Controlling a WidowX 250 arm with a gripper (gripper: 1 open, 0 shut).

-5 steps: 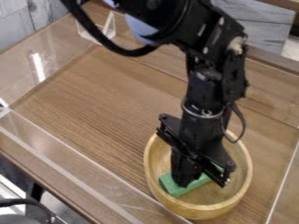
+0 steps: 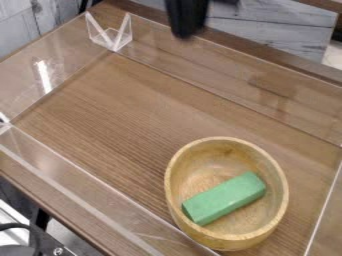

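Note:
A green rectangular block [image 2: 223, 197] lies tilted diagonally inside a round yellow bowl [image 2: 194, 164] at the lower right of the wooden surface. A dark, blurred part of the robot [image 2: 187, 14] shows at the top centre, high above and behind the bowl. Its fingertips cannot be made out, so the state of my gripper is hidden.
A clear plastic object [image 2: 110, 32] stands at the back left. The wooden surface [image 2: 107, 110] is bare left of the bowl and behind it. Clear edging runs along the front left, with a dark cable at the bottom left corner.
My gripper has risen from the bowl up and back, out of most of the view. The green block is now uncovered in the bowl.

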